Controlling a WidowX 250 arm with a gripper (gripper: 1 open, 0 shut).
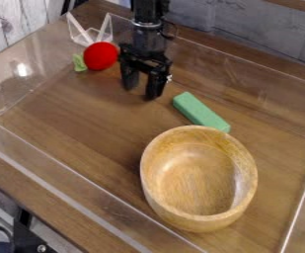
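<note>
My black gripper [145,74] hangs low over the wooden table [82,128] in the upper middle of the camera view, right of a red round object [101,55] with a bit of green beside it. Its dark fingers are open, with a clear gap between them. A green block [201,112] lies to the lower right of the gripper, apart from it. A large wooden bowl [198,203] sits at the bottom right.
A white wire-like object [89,30] stands at the back left, behind the red object. The left-centre and right side of the table are otherwise clear.
</note>
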